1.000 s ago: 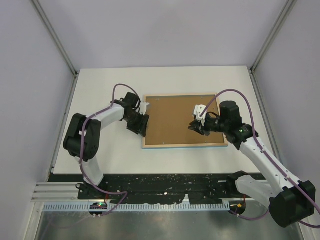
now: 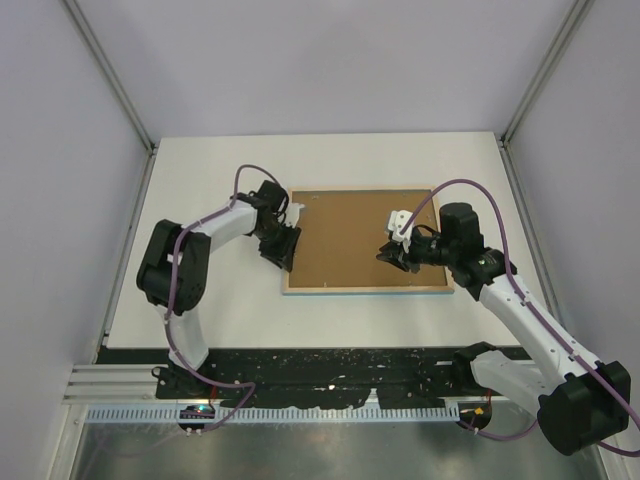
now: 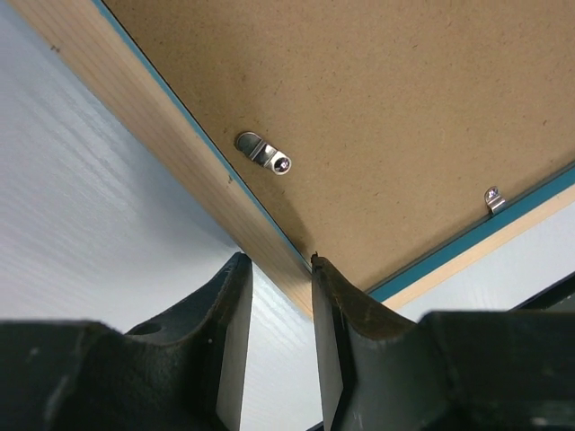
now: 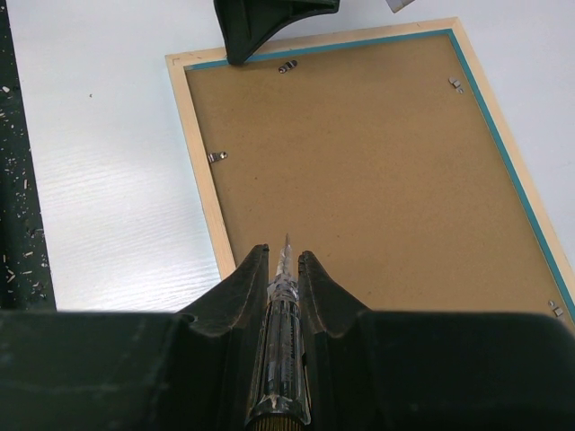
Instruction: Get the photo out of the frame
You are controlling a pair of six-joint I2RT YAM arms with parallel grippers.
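Note:
The picture frame point(image 2: 370, 291) lies face down on the table, its brown backing board point(image 2: 350, 240) inside a pale wooden rim with a blue inner edge. A metal clip point(image 3: 263, 153) lies on the board near the left rail; another clip point(image 3: 494, 199) meets the front rail. At the front left corner, my left gripper is part open, its fingers on either side of the rail. My right gripper is shut on a slim pointed tool point(image 4: 284, 310) with a clear handle, held over the board. More clips point(image 4: 455, 84) show along the far rail.
Bare white table point(image 2: 210, 310) surrounds the frame, with free room behind and in front. A dark strip point(image 2: 300, 362) runs along the table's front edge. Grey walls point(image 2: 60, 200) stand at the sides and back.
The frame has shifted very slightly toward the back. My left arm has moved a little to the right, its gripper staying at the corner. The right arm looks unmoved.

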